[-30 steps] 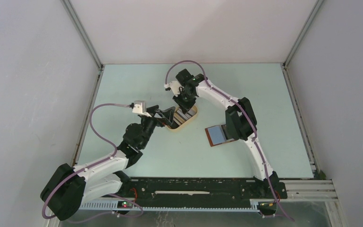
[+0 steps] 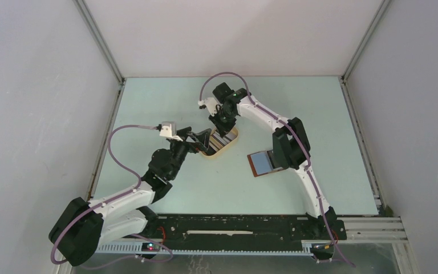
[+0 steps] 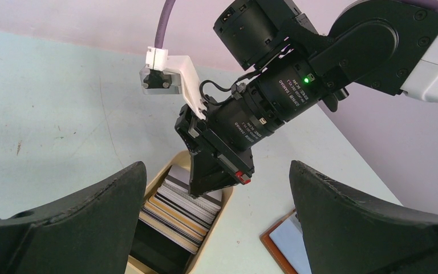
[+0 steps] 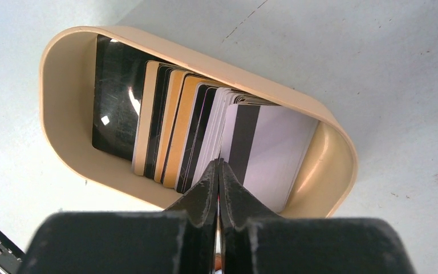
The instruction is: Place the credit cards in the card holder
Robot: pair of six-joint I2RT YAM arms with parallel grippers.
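Note:
Several cards lie overlapping in a tan oval box, the topmost a white card [image 4: 279, 154] with a black stripe. Over that card's lower left part, my right gripper is shut with its tips together and nothing between them; the white card is outside the fingers. In the left wrist view the right gripper covers part of the cards. My left gripper is open and empty, its dark fingers [image 3: 74, 222] wide apart, near the box's left end in the top view. The brown card holder [image 2: 252, 166] lies open to the right, bearing a blue panel [image 2: 260, 162].
The tan box [image 4: 63, 108] has raised walls close around the cards. In its left end lies a glossy black card [image 4: 114, 103]. The right forearm [image 2: 285, 151] covers the holder's right part. Bare table [image 2: 222, 191] lies in front of the box.
My right gripper closed over the white card with the black stripe but didn't catch it between its fingers. The white card remains in the box; the left arm stays put.

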